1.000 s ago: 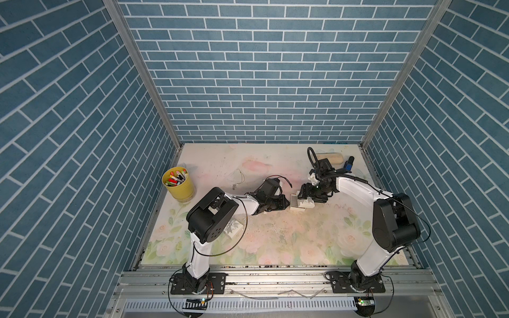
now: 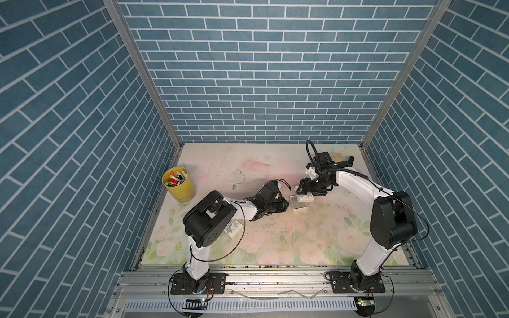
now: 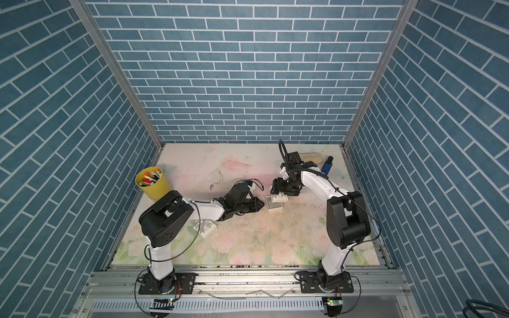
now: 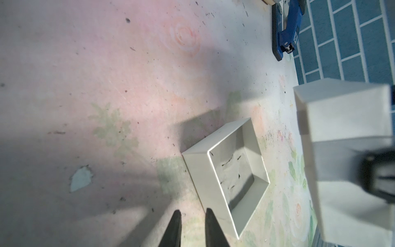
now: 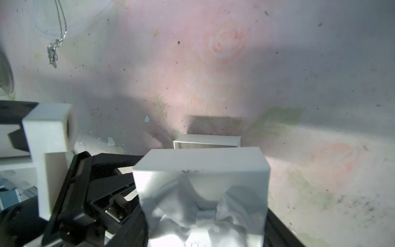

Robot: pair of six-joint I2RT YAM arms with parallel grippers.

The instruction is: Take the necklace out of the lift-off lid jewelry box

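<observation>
The white box base (image 4: 197, 177) sits open and empty apart from dark marks, just beyond my left gripper; its fingertips are slightly apart at the bottom of that view, with nothing visible between them. The white lid with a bow (image 5: 205, 173) is raised above the base, between the fingers of my right gripper (image 2: 306, 188); how tightly they grip it is unclear. The silver necklace (image 5: 53, 53) lies on the table to the left of the box, seen also behind the left arm in the top views.
A yellow pen cup (image 2: 180, 188) stands at the left. Another white item (image 2: 233, 230) lies under the left arm. A blue stapler (image 4: 288, 33) and a beige object (image 3: 310, 158) are at the back right. The back middle is clear.
My right gripper has moved up and slightly left with the lid, leaving the base exposed below it. My left gripper has shifted only slightly.
</observation>
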